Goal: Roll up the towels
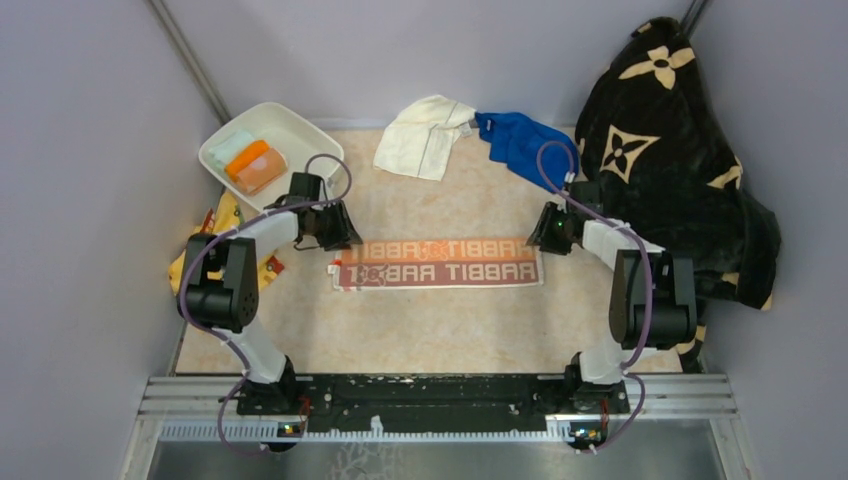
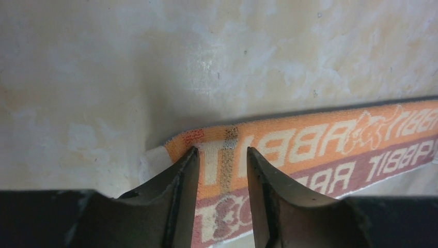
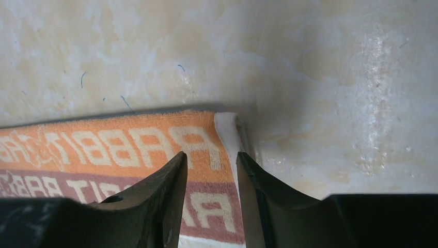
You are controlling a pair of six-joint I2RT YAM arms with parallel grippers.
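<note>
A flat strip of folded towel (image 1: 440, 264), orange along its far half and maroon along its near half with pale lettering, lies across the middle of the table. My left gripper (image 1: 352, 243) is over the strip's far left corner. In the left wrist view its fingers (image 2: 187, 181) stand apart above the towel (image 2: 304, 150), gripping nothing. Over the opposite far corner is my right gripper (image 1: 533, 243). The right wrist view shows its open fingers (image 3: 178, 175) above the towel's right end (image 3: 206, 175), with a white edge by the right finger.
A white bin (image 1: 312, 150) holding rolled towels stands at the back left. Cream (image 1: 415, 150) and blue (image 1: 525, 145) cloths lie at the back. A yellow cloth (image 1: 205, 245) is left, a black blanket (image 1: 660, 200) right. Table in front of the strip is clear.
</note>
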